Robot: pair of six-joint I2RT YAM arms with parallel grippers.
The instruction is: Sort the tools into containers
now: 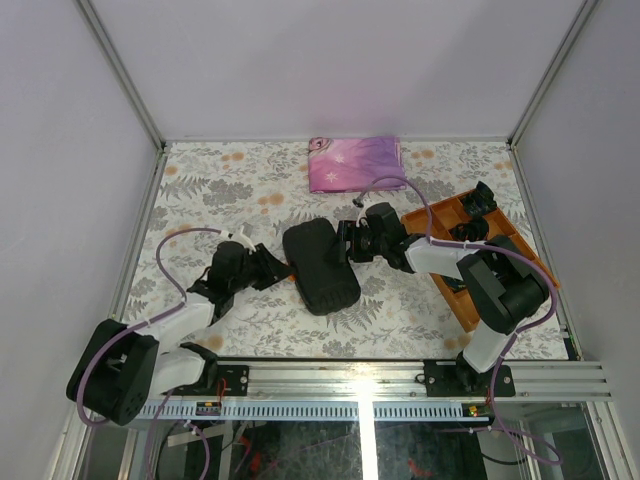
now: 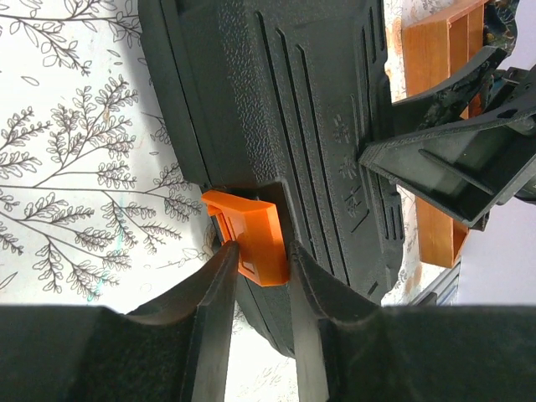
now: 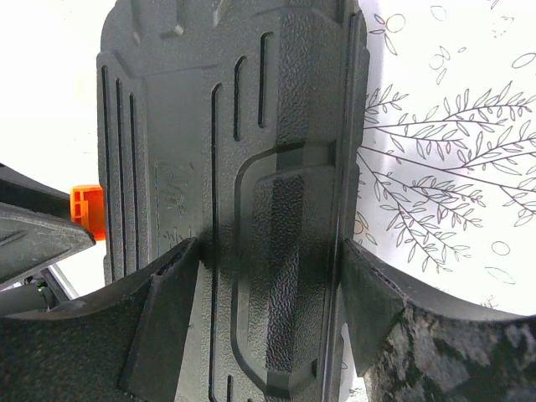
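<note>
A black tool case (image 1: 320, 266) with a ribbed shell lies on the floral surface between my arms. An orange latch (image 2: 251, 239) projects from its side seam in the left wrist view. My left gripper is partly open at that latch, its two fingertips apart at the latch's outer end; contact is hard to judge. From the opposite side, my right gripper is shut on the case, with one finger on either side of the case's edge portion. Another bit of orange latch (image 3: 88, 211) shows beside the left gripper in the right wrist view.
An orange divided tray (image 1: 462, 308) holding several black items stands at the right, partly under the right arm. A folded pink-purple cloth (image 1: 355, 164) lies at the back. The back left of the patterned surface is clear.
</note>
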